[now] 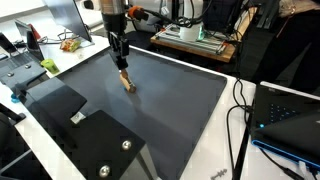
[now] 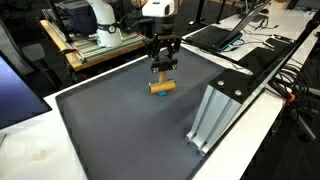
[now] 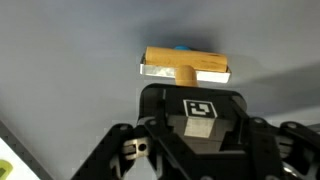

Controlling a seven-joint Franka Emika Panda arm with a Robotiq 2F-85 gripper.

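Note:
A wooden mallet-like tool is upright under the arm, its head (image 2: 162,87) low over the grey board and its handle (image 3: 185,75) running up into my gripper. The gripper (image 1: 121,64) is shut on that handle; dark fingers (image 3: 152,100) flank it in the wrist view. A small blue thing (image 2: 161,96) lies just below and beside the head, mostly covered by it. Whether the head touches the blue thing or the board cannot be told.
The grey board (image 2: 120,130) is otherwise bare around the tool. A black panel on a metal bracket (image 2: 213,108) stands at one side. Cables (image 1: 238,100) hang past the board's edge, and a stool (image 1: 195,40) stands beyond it.

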